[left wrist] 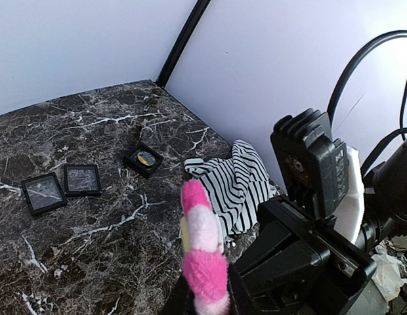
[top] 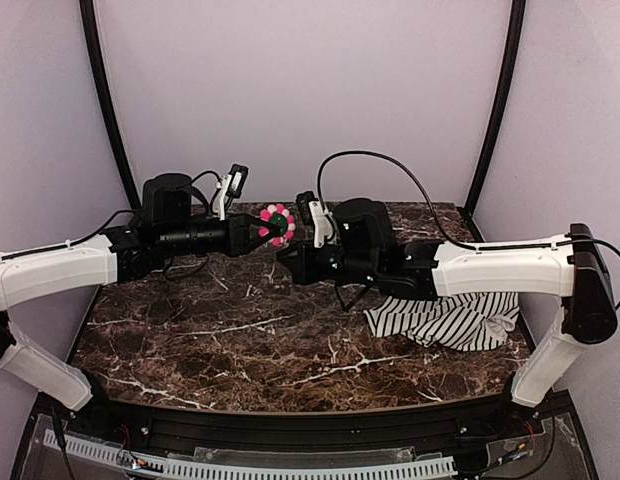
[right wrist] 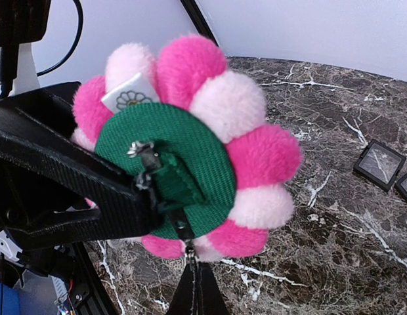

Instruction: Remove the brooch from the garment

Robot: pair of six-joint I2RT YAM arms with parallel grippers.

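The pink flower brooch (top: pixel 277 213) with a green backing is held up in the air by my left gripper (top: pixel 265 228), shut on it; the left wrist view shows it edge-on. My right gripper is shut, its tips just at the lower end of the dark clasp on the brooch's back; whether anything thin is between them is unclear. The striped garment (top: pixel 440 322) lies crumpled on the table at the right, apart from the brooch.
Dark square cases (left wrist: pixel 44 193) and a small box (left wrist: pixel 143 161) lie on the marble table (top: pixel 240 360). The middle front of the table is clear.
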